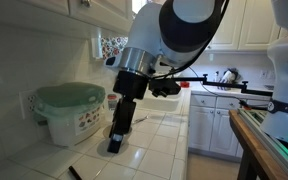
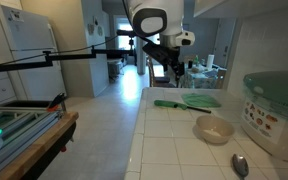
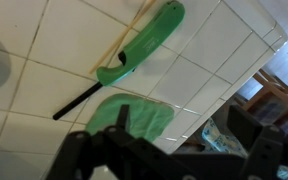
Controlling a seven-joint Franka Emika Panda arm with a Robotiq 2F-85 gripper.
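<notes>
My gripper hangs over the tiled counter, its two black fingers wide apart at the bottom of the wrist view with nothing held between them. Below it a green-handled tool (image 3: 149, 38) with a dark end lies on the tiles. A folded green cloth (image 3: 134, 116) lies beside the tool, partly hidden by a finger. A thin wooden stick (image 3: 121, 42) runs along the tool. In the second exterior view a beige bowl (image 2: 214, 128) stands on the counter, nearer the camera than the green cloth (image 2: 201, 101). The arm partly covers this bowl in the first exterior view.
A whitish basket (image 1: 72, 120) with a green lid stands against the wall. A spoon (image 2: 240, 165) lies near the bowl. The counter edge (image 3: 234, 85) drops off to the floor, while bare tiles (image 2: 164, 150) run along the counter's open side.
</notes>
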